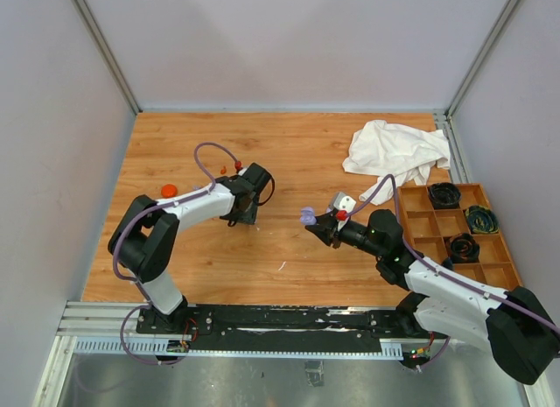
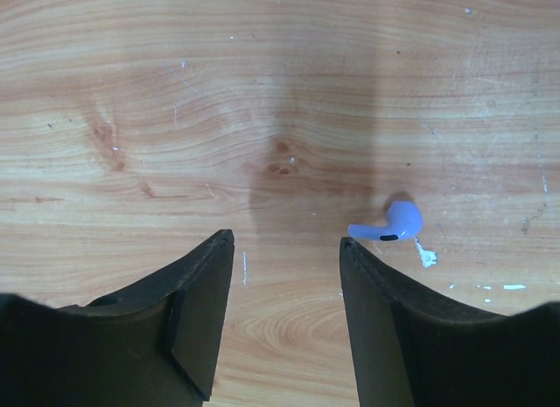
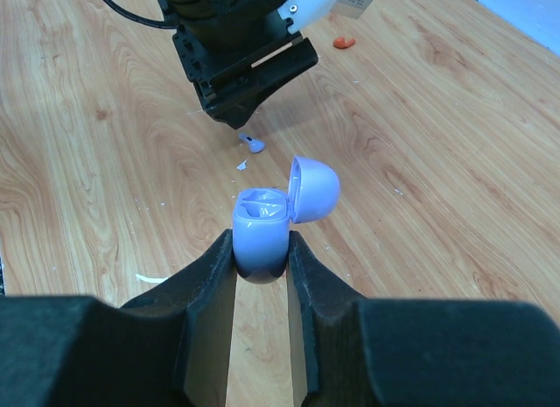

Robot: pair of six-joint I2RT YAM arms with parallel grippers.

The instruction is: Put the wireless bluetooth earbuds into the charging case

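One blue earbud point(image 2: 402, 221) lies on its side on the wooden table, its stem towards the left in the left wrist view. My left gripper is open above the table, nothing between its fingers; the earbud is beyond and to the right of the right fingertip. The right wrist view shows that earbud point(image 3: 252, 143) just past the left gripper's dark fingers point(image 3: 236, 108). My right gripper is shut on the blue-violet charging case point(image 3: 261, 245), held up with its lid point(image 3: 313, 190) raised. Shallow hollows show in the case's top.
Orange-red pieces lie at the left, the largest a round one point(image 1: 169, 191). A white cloth point(image 1: 398, 151) is spread at the back right, near a wooden compartment box point(image 1: 499, 249) with dark coils. The table between the arms is clear apart from the earbud and small pale scraps.
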